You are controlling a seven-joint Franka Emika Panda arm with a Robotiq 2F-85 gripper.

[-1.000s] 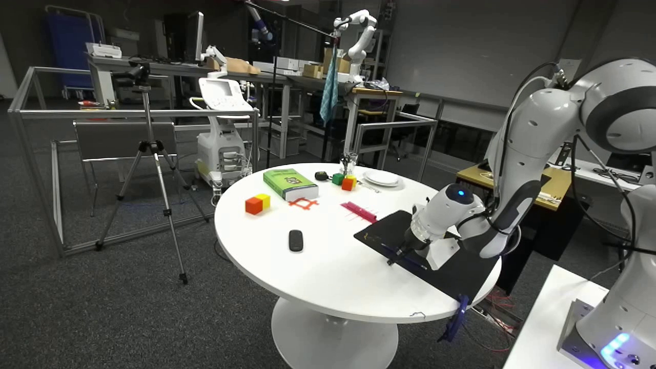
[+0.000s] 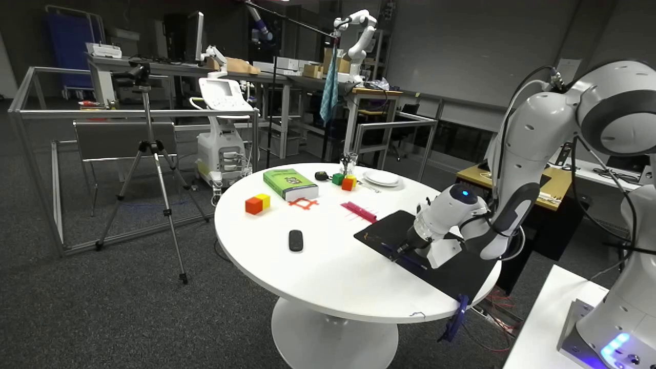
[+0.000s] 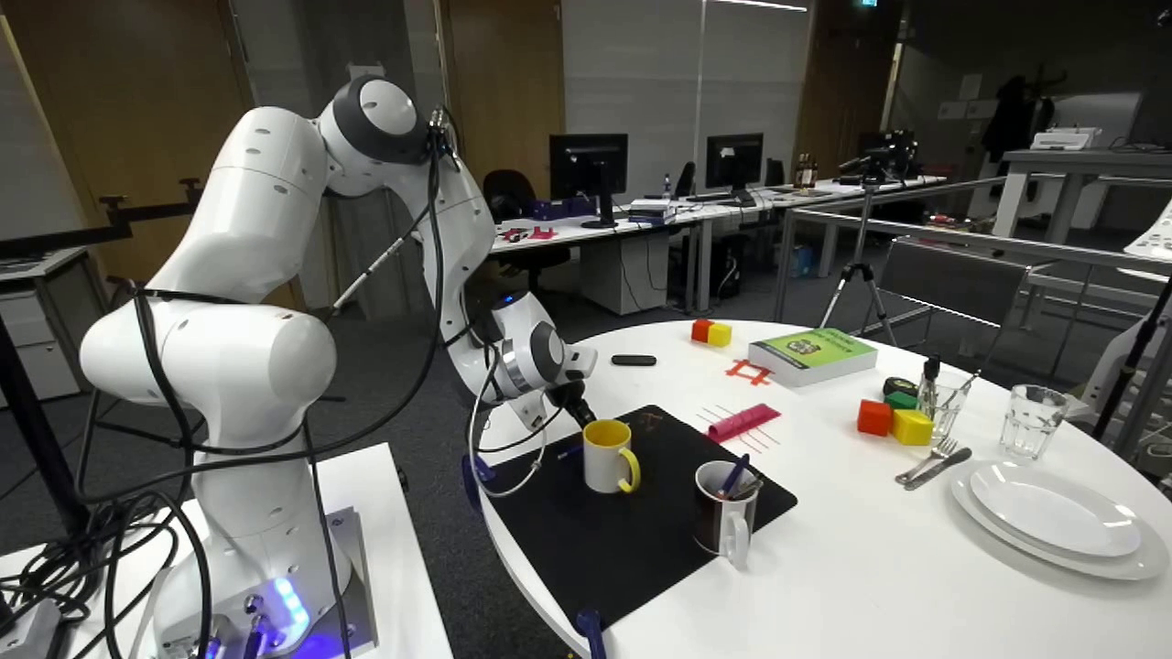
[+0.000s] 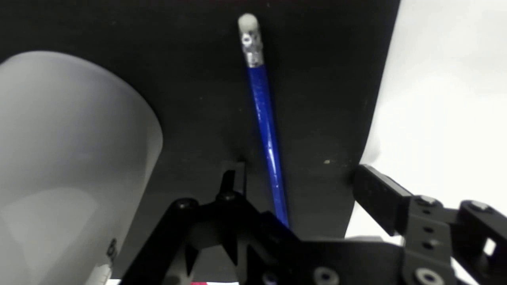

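A blue pencil [image 4: 266, 121] with a white eraser lies flat on the black mat [image 4: 199, 109]. In the wrist view my gripper stands around it, one finger on each side, the left one nearer. Its fingers are apart, with visible gaps to the pencil. The right finger [image 4: 380, 197] reaches over the mat's edge onto the white table. Exterior view 1 has the gripper [image 2: 398, 252] low over the mat. In exterior view 2, the white mug with a yellow handle [image 3: 604, 467] partly hides the fingers; the pencil [image 3: 568, 451] shows beside that mug.
Close to the left finger stands a pale mug wall [image 4: 71, 156] in the wrist view. A second mug [image 3: 714, 522] holding pens sits on the mat. Farther off are a pink piece [image 3: 744, 422], a green book [image 3: 813, 353], coloured blocks and plates [image 3: 1055, 516]. The table's left side is mostly bare.
My gripper has shifted slightly, its fingertip moving a little right and up in exterior view 1. The table's objects look unmoved.
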